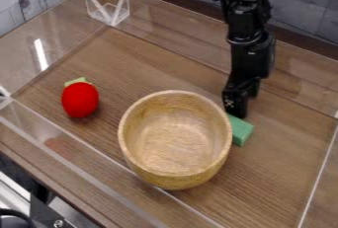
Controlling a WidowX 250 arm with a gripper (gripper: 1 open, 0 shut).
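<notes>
My black gripper [240,104] points down over the table, just above a green block [238,131] that lies right beside a tan wooden bowl [173,139]. The dark fingers are hard to make out against each other, so I cannot tell whether they are open or shut.
A red ball [79,100] with a small pale green piece behind it sits on the left. A clear plastic stand [111,7] stands at the back left. The wooden table [145,49] is clear behind the bowl and at the right.
</notes>
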